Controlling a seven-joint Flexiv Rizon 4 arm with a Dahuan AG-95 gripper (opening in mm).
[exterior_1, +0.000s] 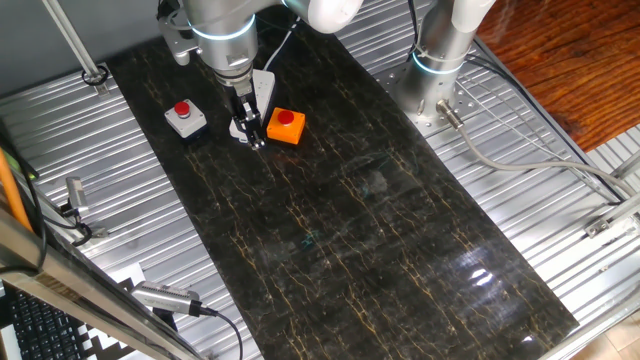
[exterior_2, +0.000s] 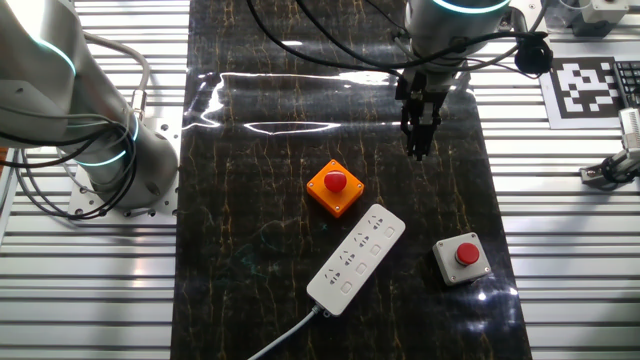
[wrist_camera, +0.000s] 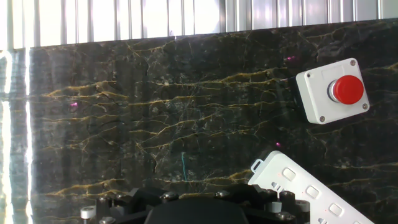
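My gripper (exterior_2: 418, 150) hangs above the dark marbled board, fingers pointing down. Exterior view 2 shows it clear of the power strip (exterior_2: 357, 260), over bare board. An orange box with a red button (exterior_2: 335, 187) lies beside the strip. A light grey box with a red button (exterior_2: 462, 258) sits on the strip's other side; the wrist view has this grey box (wrist_camera: 333, 91) at upper right. From exterior view 1, the gripper (exterior_1: 257, 143) overlaps the white strip (exterior_1: 262, 90), next to the orange box (exterior_1: 286, 126). Nothing shows held, but how far the gripper's fingers stand apart is unclear.
The marbled board (exterior_1: 330, 250) is bare over its larger part. Ribbed metal surfaces flank it. The arm's base (exterior_1: 425, 90) stands at one side. A cable (exterior_2: 285, 335) runs from the strip, and a keyboard (exterior_1: 45, 325) lies off the board.
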